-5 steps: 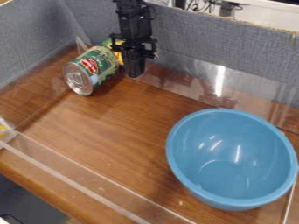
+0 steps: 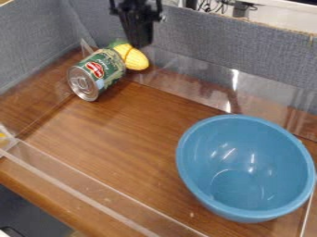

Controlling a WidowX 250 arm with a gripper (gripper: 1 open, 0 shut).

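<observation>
My black gripper [image 2: 136, 20] hangs at the top centre, blurred, above a green can [image 2: 96, 74] and a yellow object [image 2: 133, 56]. The can lies on its side, leaning near the back left of the wooden tray. The yellow object sits just behind it, partly hidden by the can. Whether the fingers are open or shut is too blurred to tell.
A large blue bowl [image 2: 246, 167] stands at the front right. The wooden floor [image 2: 124, 157] is clear in the middle and front left. Grey padded walls and clear plastic edges border the area.
My gripper has risen away from the can and yellow object, uncovering more of the yellow object. The can looks unmoved.
</observation>
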